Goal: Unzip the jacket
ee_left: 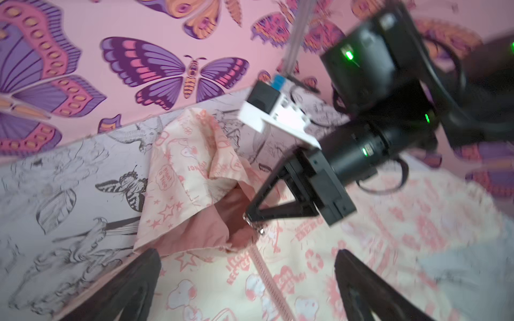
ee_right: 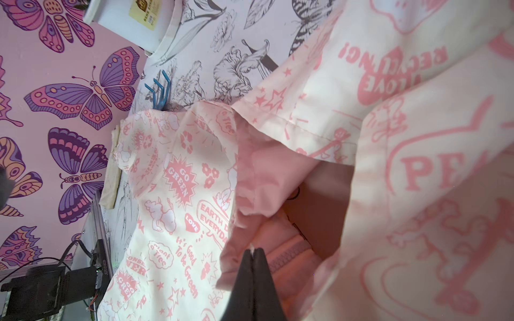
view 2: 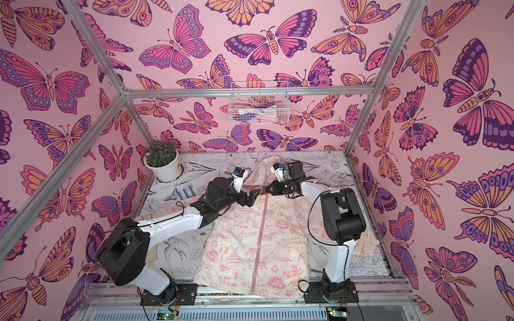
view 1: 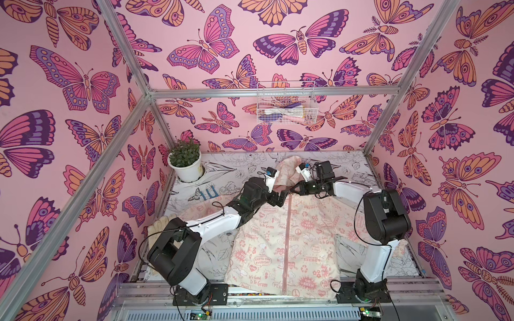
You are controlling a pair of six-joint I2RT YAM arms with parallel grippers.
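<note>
A cream jacket with pink print [view 1: 257, 256] is spread across the table, its hood [ee_left: 187, 176] toward the back. The pink zipper line [view 1: 287, 240] runs down its middle, and near the collar the zipper teeth [ee_right: 289, 255] show. My right gripper is shut at the collar opening; whether any thin fabric or the zipper pull lies between its tips is hard to tell, though a small shiny piece hangs by its fingertips [ee_left: 249, 218]. To the left of the collar, my left gripper [view 1: 280, 199] stands open above the jacket, nothing between its fingers.
A potted plant [view 1: 185, 163] stands at the back left, with a blue forked item [view 1: 210, 191] near it. Gloves [view 1: 160, 230] lie at the left edge, partly behind my left arm. A wire basket [view 1: 287, 115] hangs on the back wall.
</note>
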